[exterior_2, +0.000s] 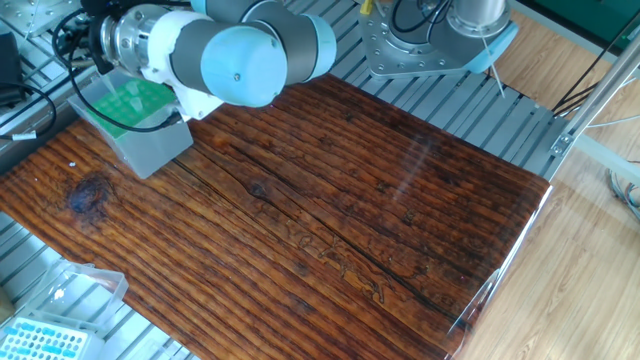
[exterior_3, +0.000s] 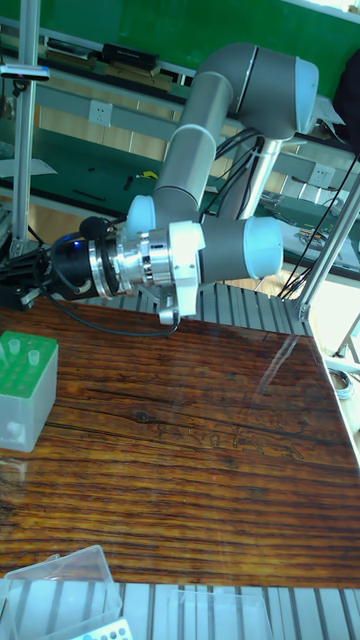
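A translucent box with a green perforated top stands at the left of the wooden board. In exterior view 3 the same box is cut by the left edge, and a few pale, clear tube-like pieces stick up from its top. My gripper, black, points left from the wrist, behind and above the box. Its fingertips are dark and partly out of view, so neither how far the fingers stand apart nor anything between them can be made out. From exterior view 2 it is mostly hidden behind the wrist and cables.
The wooden board is bare across its middle and right. Beyond the board's near edge lie a clear lid and a white rack with blue spots. A black cable loops from the wrist past the box.
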